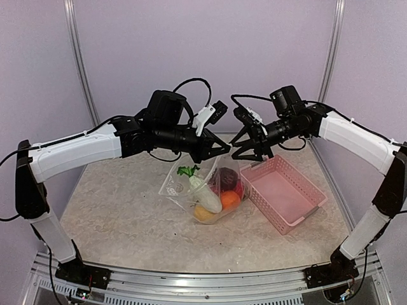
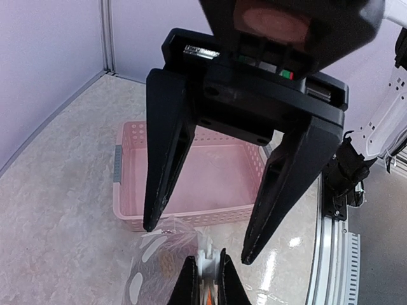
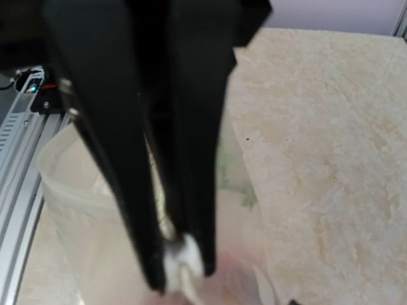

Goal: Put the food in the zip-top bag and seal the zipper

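Observation:
The clear zip bag [image 1: 191,190] holds a white vegetable [image 1: 205,194], an orange fruit [image 1: 229,200], a yellow item [image 1: 203,213] and a dark purple item [image 1: 227,179], with green leaves at the top. My left gripper [image 1: 224,149] is shut on the bag's white zipper slider [image 2: 208,267] at the top corner. My right gripper [image 1: 236,145] stands open just beside it; in the left wrist view its fingers straddle the space above the slider. The right wrist view shows the slider between dark fingers close up, blurred.
A pink basket [image 1: 284,190], empty, sits right of the bag. The table's left part is clear. Metal rails [image 1: 210,274] run along the front edge, and walls enclose the back and sides.

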